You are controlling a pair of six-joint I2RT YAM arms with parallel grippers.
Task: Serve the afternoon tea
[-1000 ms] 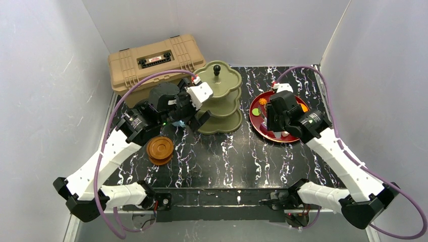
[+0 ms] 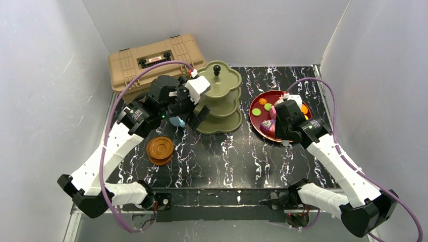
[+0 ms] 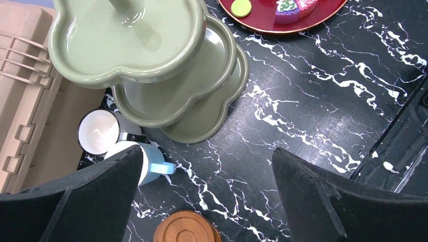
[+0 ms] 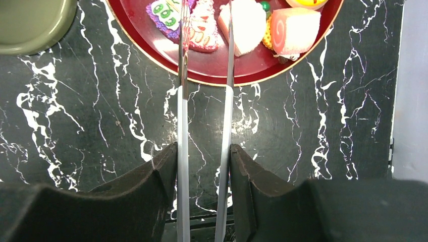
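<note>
A red plate (image 2: pixel 256 123) of toy pastries sits at the right of the marble table. Over its near part is my right gripper, holding long metal tongs part open; between their tips are a pink decorated slice (image 4: pixel 203 33) and the edge of a pale pink piece (image 4: pixel 240 26). I cannot tell whether they touch. A green three-tier stand (image 2: pixel 225 107) stands at the centre. My left gripper hangs open left of the stand, near a blue cup (image 3: pixel 151 169) and a white mug (image 3: pixel 98 130).
A tan case (image 2: pixel 126 65) lies at the back left. Wooden coasters (image 2: pixel 160 148) lie at the left front. The middle front of the table is clear; walls close in both sides and the back.
The right arm has moved rightward over the red plate, uncovering more of its left pastries. The left arm has shifted slightly.
</note>
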